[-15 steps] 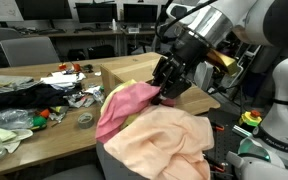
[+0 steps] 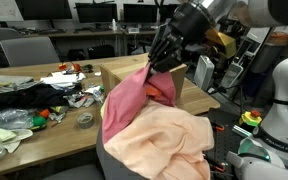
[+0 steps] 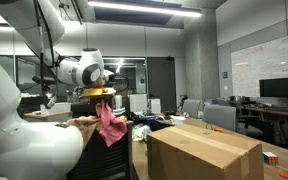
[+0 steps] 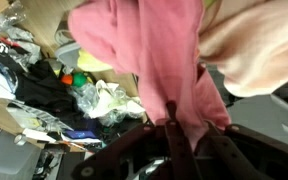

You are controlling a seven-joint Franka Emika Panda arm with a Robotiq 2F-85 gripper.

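A pink cloth (image 2: 127,101) hangs from my gripper (image 2: 156,68), which is shut on its upper end. In the wrist view the pink cloth (image 4: 164,50) runs up from the fingertips and covers much of the upper middle. A peach cloth (image 2: 162,145) drapes below and in front of it, over something dark. In exterior view 2 the pink cloth (image 3: 111,125) dangles under the arm, left of the cardboard box. The gripper's fingertips are partly hidden by the cloth.
A wooden table (image 2: 54,143) holds a pile of dark and white clothes (image 2: 34,95), a tape roll (image 2: 85,120) and clear plastic bags (image 2: 14,118). A large cardboard box (image 3: 199,150) stands close beside the arm's work area.
My gripper has risen, lifting the pink cloth so that it now stretches taller. The peach cloth stays about where it was, and the yellow-green cloth behind shows less.
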